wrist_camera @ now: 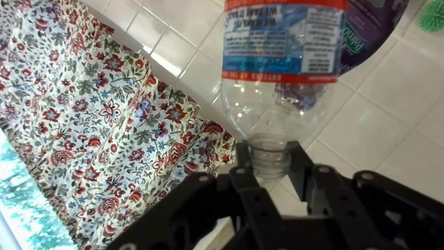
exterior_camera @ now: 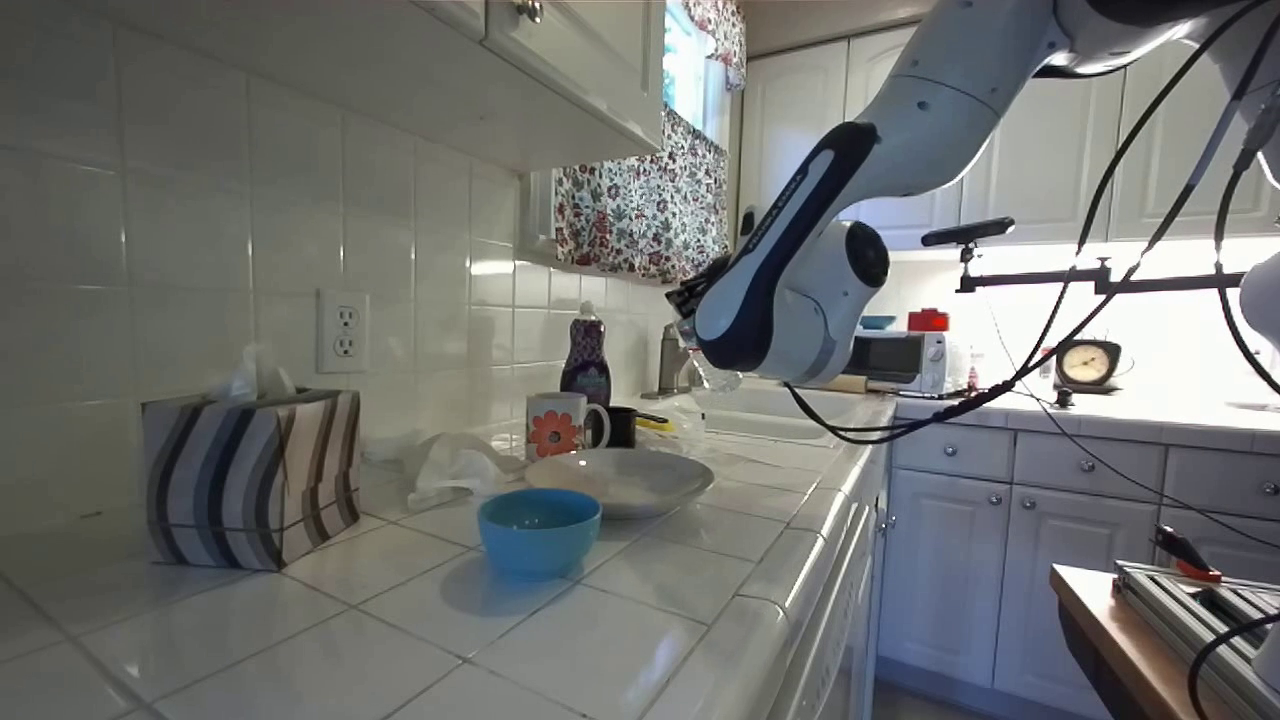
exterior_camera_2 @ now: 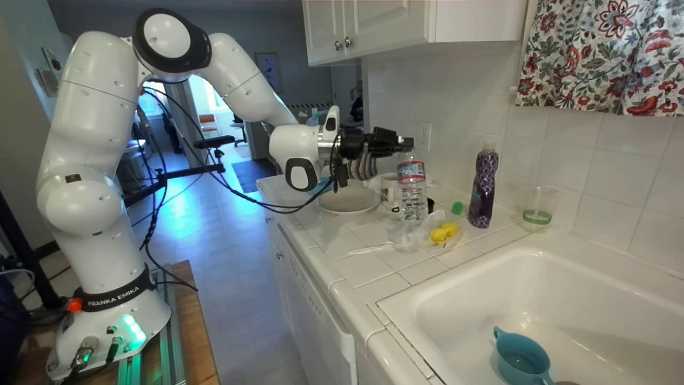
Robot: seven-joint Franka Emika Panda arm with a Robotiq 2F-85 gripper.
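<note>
By its neck, a clear plastic bottle (wrist_camera: 274, 112) with a red and blue label is held in my gripper, which is shut on it. In the second exterior view the bottle (exterior_camera_2: 412, 187) hangs roughly upright below the gripper (exterior_camera_2: 406, 145), over the counter by the wall. Whether its base touches anything below is hard to tell. The first exterior view shows only a bit of the bottle (exterior_camera: 716, 374), since the arm covers the rest and most of the gripper.
A purple soap bottle (exterior_camera_2: 482, 187), a green scrubber (exterior_camera_2: 457, 208) and a plastic bag with yellow items (exterior_camera_2: 444, 231) are near the bottle. A plate (exterior_camera: 654, 492), blue bowl (exterior_camera: 540, 546) and flower mug (exterior_camera: 557, 427) stand on the counter. The sink (exterior_camera_2: 468, 289) holds a teal cup (exterior_camera_2: 522, 359).
</note>
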